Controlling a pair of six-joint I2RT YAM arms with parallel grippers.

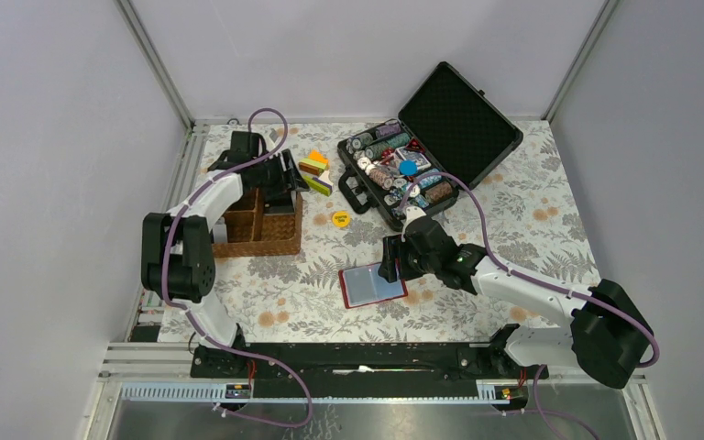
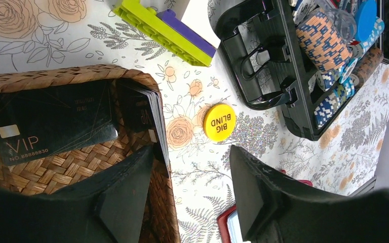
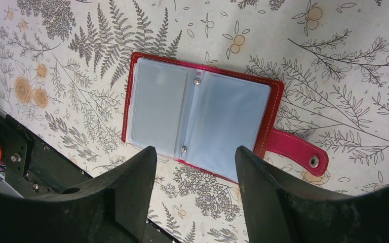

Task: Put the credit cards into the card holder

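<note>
Inside the wicker basket (image 1: pixel 275 247), a dark VIP card (image 2: pixel 55 121) lies flat. Beside it a stack of black cards (image 2: pixel 147 116) leans on edge against the basket's right wall. My left gripper stands open, its fingers on either side of that wall; nothing shows held between them. The open red card holder (image 3: pixel 202 116) lies flat on the table, with clear pockets and a snap strap. Over the holder's strap side hovers my right gripper, open and empty.
An open black case (image 1: pixel 394 170) of poker chips stands at the back centre. Toy blocks (image 1: pixel 316 174) and a yellow chip (image 1: pixel 340 219) lie between basket and case. The table left of the holder is clear.
</note>
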